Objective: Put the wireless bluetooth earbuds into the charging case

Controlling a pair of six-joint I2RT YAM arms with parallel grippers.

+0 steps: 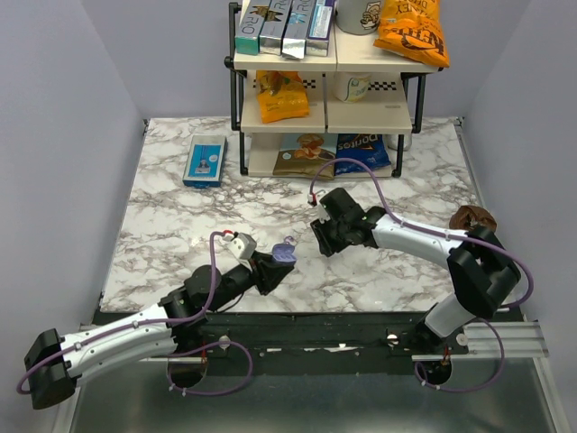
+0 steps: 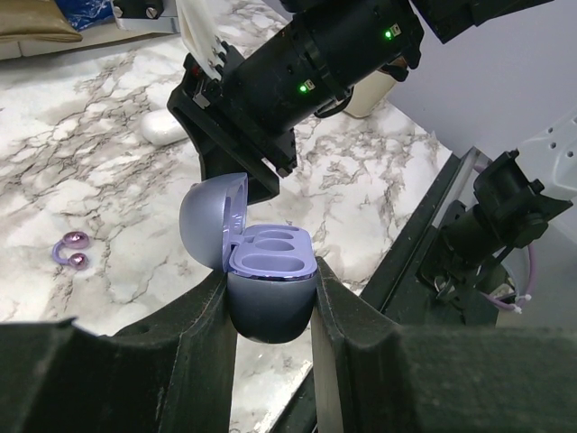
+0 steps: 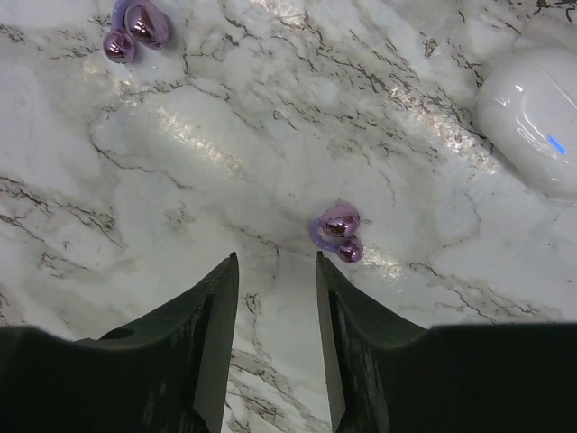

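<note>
My left gripper is shut on the lilac charging case [image 2: 270, 253], whose lid stands open; its wells look empty. One earbud [image 3: 338, 230], purple with a shiny metallic bead and a curved band, lies on the marble table just beyond the tips of my right gripper. The right fingers stand apart with only bare table between them. Another earbud [image 3: 132, 32] of the same kind lies farther off at the upper left of the right wrist view; the left wrist view shows an earbud [image 2: 72, 250] on the table, left of the case.
A white rounded object [image 3: 536, 122] lies to the right of the near earbud. A shelf rack [image 1: 329, 99] with packets stands at the back, a blue box [image 1: 206, 161] at the back left, a brown item [image 1: 472, 219] at the right. The table's middle is mostly clear.
</note>
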